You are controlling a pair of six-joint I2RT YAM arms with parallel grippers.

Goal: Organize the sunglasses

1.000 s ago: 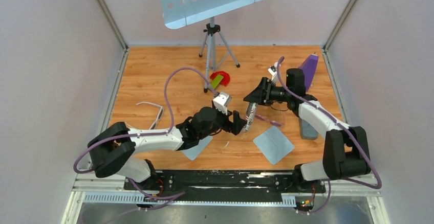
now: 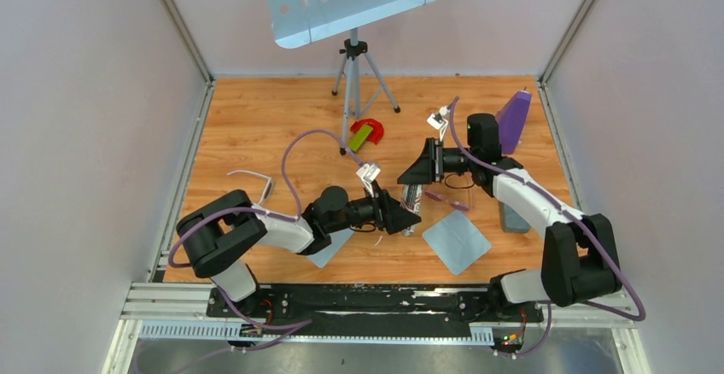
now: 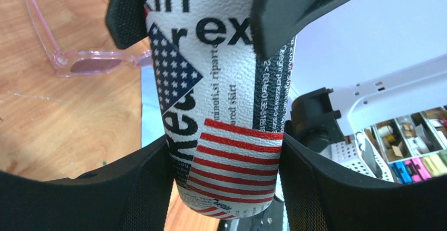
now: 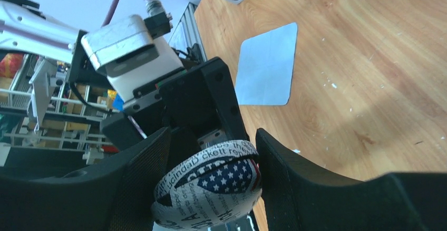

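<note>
A glasses case [image 2: 411, 196] printed with newsprint and a flag hangs over the table between the arms. My right gripper is shut on its upper end. At the lower end, my left gripper has a finger on either side of the case; whether both press on it is hard to tell. Pink sunglasses [image 2: 447, 200] lie on the wood beneath the right arm, partly hidden. White sunglasses [image 2: 267, 189] rest at the left of the table, one temple outstretched.
One light-blue cloth [image 2: 457, 242] lies front right; another cloth [image 2: 331, 248] is partly under the left arm. A grey-blue case [image 2: 514, 218] sits beside the right arm. Behind stand a tripod [image 2: 353, 58], red and green items [image 2: 361, 137] and a purple object [image 2: 513, 122].
The left gripper has moved in around the case's lower end, its wrist turning. The right gripper has shifted slightly left with the case, which now hangs straighter in the top view.
</note>
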